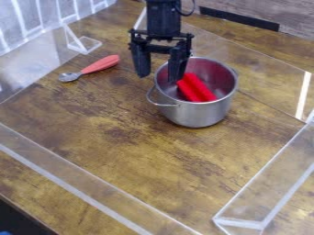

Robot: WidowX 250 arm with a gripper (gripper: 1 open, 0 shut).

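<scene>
My black gripper (160,57) hangs open at the upper middle, over the back left of a steel pot (192,112), with nothing visible between its fingers. Inside the pot lies a red object (197,88). To the left on the wooden table, a spoon with a red handle (101,63) lies apart from the pot.
The wooden table (110,156) is clear in front of the pot. Transparent panels run along the left edge (33,27) and the right side (262,193).
</scene>
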